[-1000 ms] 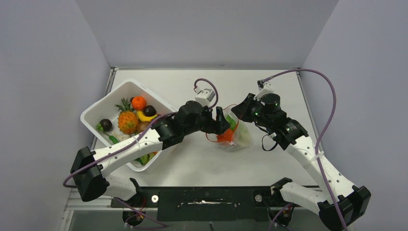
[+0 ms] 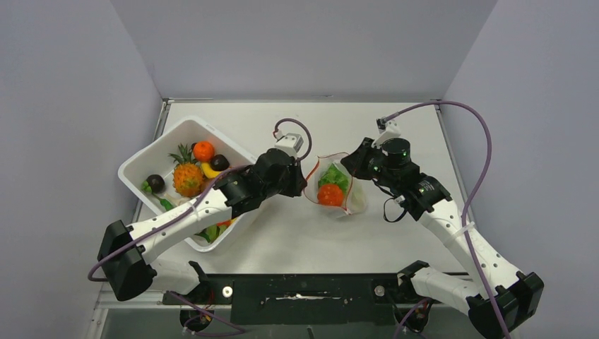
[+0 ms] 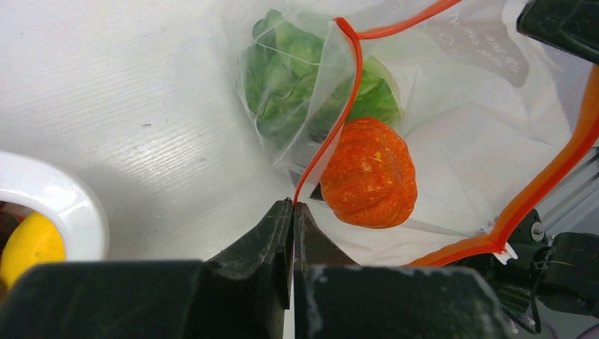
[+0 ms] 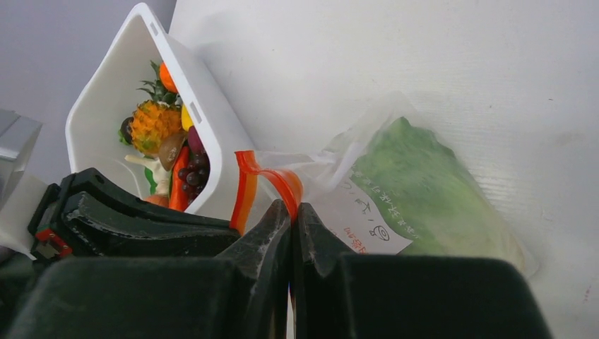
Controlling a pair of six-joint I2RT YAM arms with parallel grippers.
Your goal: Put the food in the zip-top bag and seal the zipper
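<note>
The open zip top bag [image 2: 339, 205] with red zipper edges stands between my grippers, holding green leaves [image 3: 279, 92] and an orange pumpkin-like food [image 3: 367, 173]. My left gripper has its fingertips together on the red edge at one side of the opening. My right gripper has its fingertips close around the red zipper strip at the other side; whether they are fully shut on it is unclear. In the right wrist view the green contents show through the bag, beside a printed label.
A white bin [image 2: 141, 169] of assorted toy fruit and vegetables stands on the left, close to my left arm. The white table [image 2: 374, 247] is clear at the back and front right. Grey walls enclose the back and sides.
My left gripper has moved left, away from the right one, and the bag's mouth appears wider, with more of its contents visible. The right arm has barely moved.
</note>
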